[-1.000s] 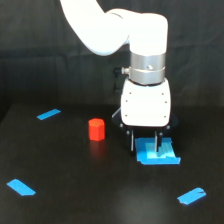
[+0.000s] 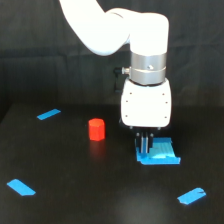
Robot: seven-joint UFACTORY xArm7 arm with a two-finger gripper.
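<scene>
A blue, box-like object [image 2: 164, 160] with a lighter blue upper part sits on the dark table, right of centre. My gripper [image 2: 147, 145] points down at its left side, fingers drawn close together. The tips overlap the object's left part in this view. Whether something thin lies between the fingers is too small to make out. To the left, clear of the gripper, stands a small red block [image 2: 96, 129].
Flat blue strips lie on the table: one at the back left [image 2: 49, 114], one at the front left [image 2: 21, 187], one at the front right [image 2: 191, 196]. The middle foreground is bare.
The fingers, wide apart a second ago, have come together. My gripper sits slightly lower. The blue object looks slightly shifted in outline, while the red block has stayed put.
</scene>
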